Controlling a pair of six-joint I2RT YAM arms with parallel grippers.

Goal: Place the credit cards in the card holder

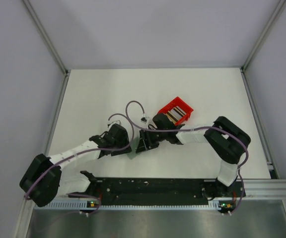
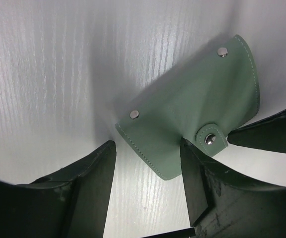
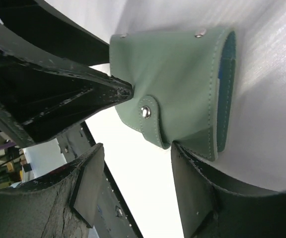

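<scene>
The green card holder (image 1: 134, 148) with its snap tab lies on the table between my two grippers. In the left wrist view, a corner of the holder (image 2: 192, 99) reaches between the spread fingers of my left gripper. The right wrist view shows the holder (image 3: 178, 79) with its side mouth parted and a bit of blue inside. Below its lower edge is my right gripper, its fingers apart, one fingertip against or overlapping the tab area. Whether either gripper presses on the leather cannot be told. Several cards (image 1: 176, 114) sit in the red tray.
The red tray (image 1: 186, 105) stands behind the right arm, partly covered by it. Both arms are close together over the holder. White table (image 1: 98, 94) lies free at the back and left. A dark strip (image 1: 148, 192) runs along the front edge.
</scene>
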